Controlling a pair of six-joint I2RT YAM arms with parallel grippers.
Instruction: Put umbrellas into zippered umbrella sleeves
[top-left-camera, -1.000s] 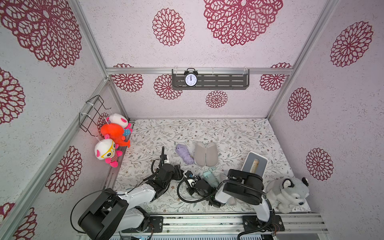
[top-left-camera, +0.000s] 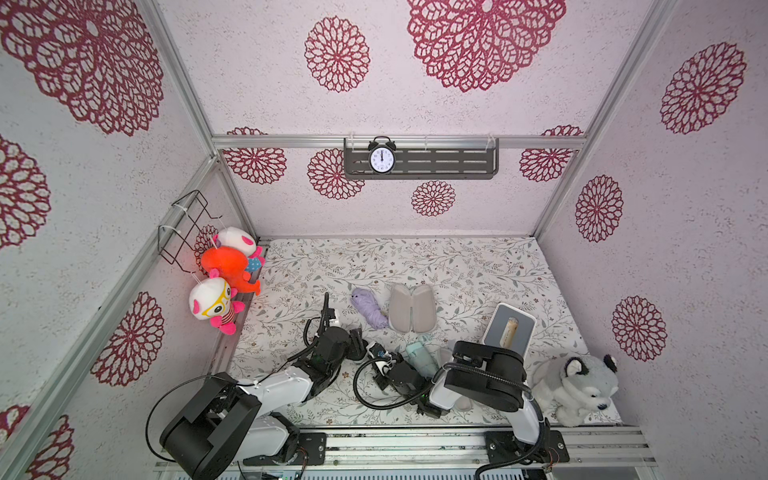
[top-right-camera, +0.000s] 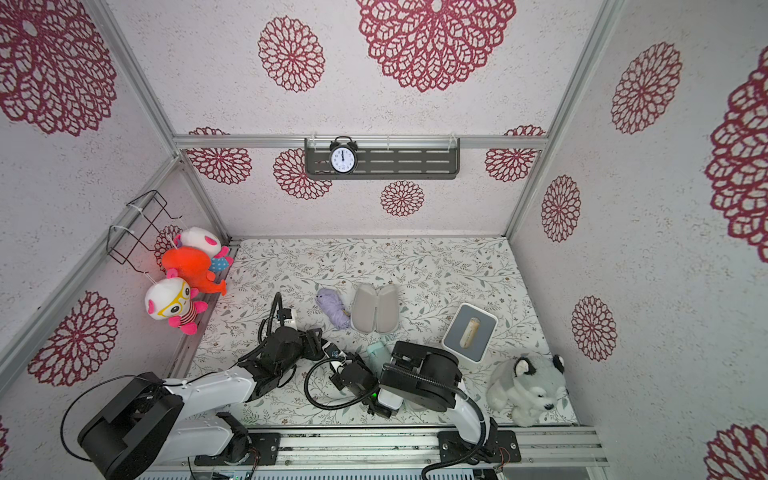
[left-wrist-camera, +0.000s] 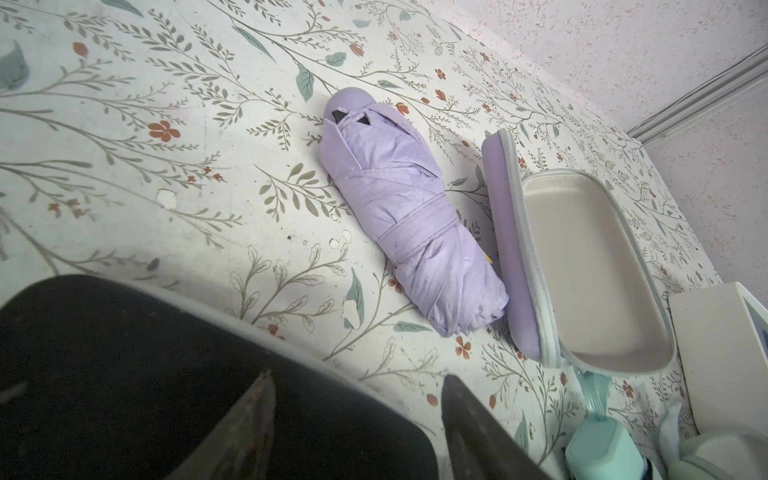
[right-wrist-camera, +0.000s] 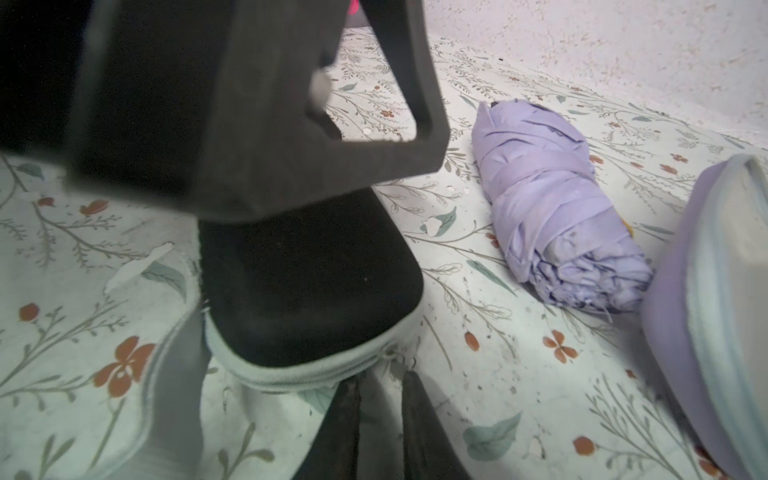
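The black sleeve, with pale zipper trim, lies under my left gripper. Its fingers are apart, one over the sleeve and the other past its edge, bare table showing beside it. In the right wrist view the left gripper's dark body partly covers the sleeve. My right gripper has its fingertips slightly apart at the sleeve's trimmed front edge, nothing clear between them. A rolled lilac umbrella lies beyond, beside an open purple sleeve with a beige lining. A teal umbrella is partly hidden by the right arm.
A grey-lined white tray holding a pale stick and a husky plush are at the right. More plush toys sit at the left wall. The back of the table is clear.
The left arm has barely moved; umbrellas and open sleeve stay put.
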